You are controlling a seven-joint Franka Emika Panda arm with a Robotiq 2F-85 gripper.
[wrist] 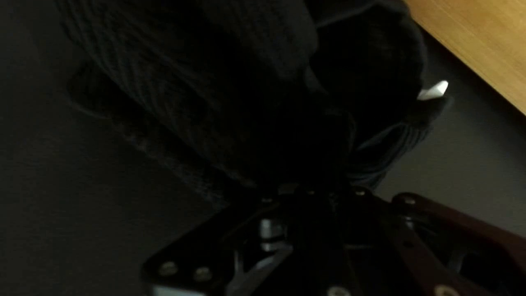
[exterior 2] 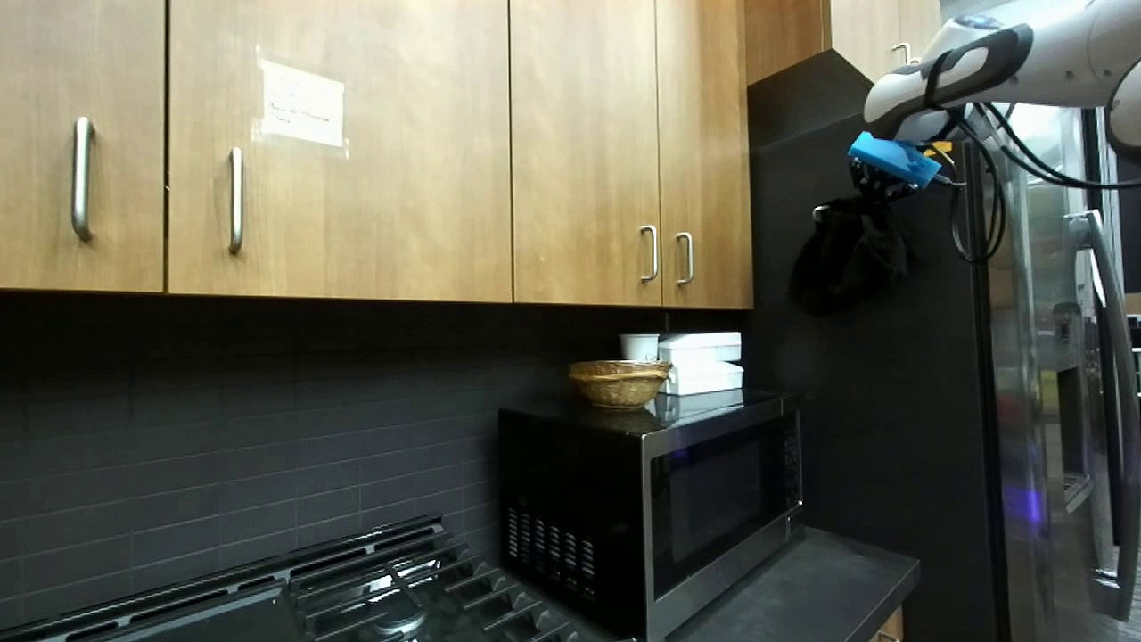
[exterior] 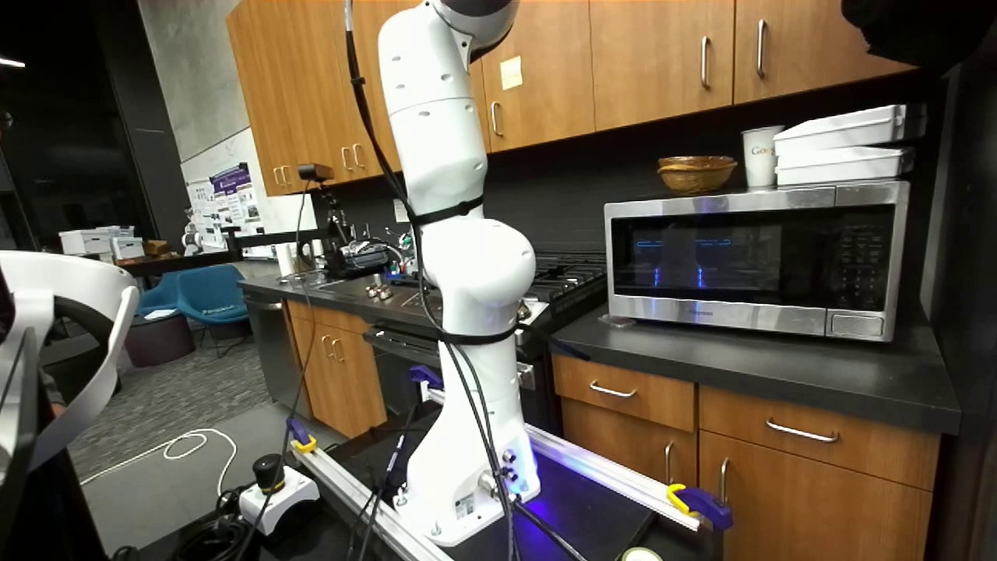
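Observation:
A black ribbed-knit cloth item [wrist: 197, 89] fills the upper middle of the wrist view, bunched at the tips of my gripper, which is shut on it. In exterior view 2 the cloth [exterior 2: 845, 262] hangs below the gripper [exterior 2: 874, 201] and its blue mount, in front of a dark side panel. A small pale hook-like piece [exterior 2: 820, 213] shows at the cloth's upper left edge; in the wrist view its white tip [wrist: 434, 91] pokes out beside a fold. Whether the cloth is looped over it, I cannot tell. Exterior view 1 shows only the cloth's lower part [exterior: 921, 33].
Wooden upper cabinets [exterior 2: 599, 160] stand left of the cloth. Below are a microwave [exterior 2: 706, 503] with a wicker basket [exterior 2: 618, 385], a cup [exterior 2: 639, 347] and white boxes [exterior 2: 701, 376] on top. A steel fridge [exterior 2: 1054, 428] is at the right. Open air lies beneath the cloth.

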